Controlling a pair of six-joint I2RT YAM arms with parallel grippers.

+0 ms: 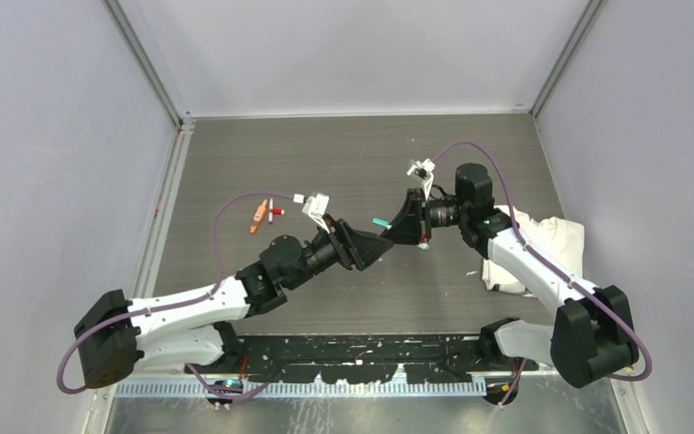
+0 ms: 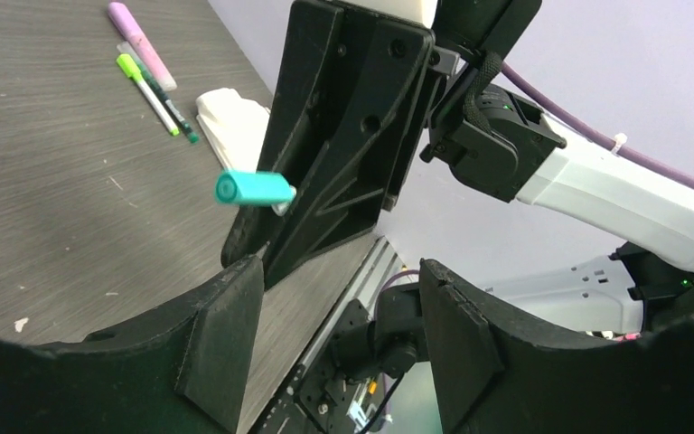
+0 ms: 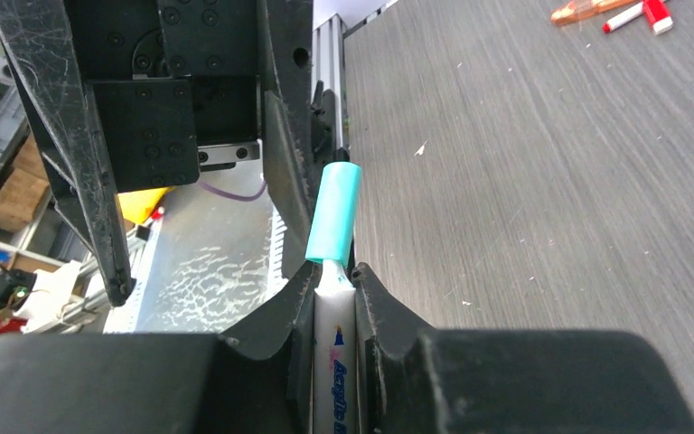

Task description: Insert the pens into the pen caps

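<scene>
My right gripper is shut on a white pen (image 3: 331, 316) with blue lettering. A teal cap (image 3: 333, 212) sits over that pen's tip, tilted slightly, with a narrow bit of white neck showing below it. How deep the tip goes inside is hidden. My left gripper stands open beside it, nothing between its fingers. In the left wrist view the teal cap (image 2: 253, 187) juts from the right gripper's fingers, clear of my left ones. At the table's left lie an orange pen (image 1: 258, 217), a white pen (image 1: 270, 206) and a red cap (image 1: 278, 212).
A pink marker (image 2: 141, 43), a green-and-white pen (image 2: 148, 95) and a dark green pen (image 2: 170, 107) lie on the table in the left wrist view. White cloth (image 1: 556, 245) is at the right edge. Both grippers are close together; the table's middle back is bare.
</scene>
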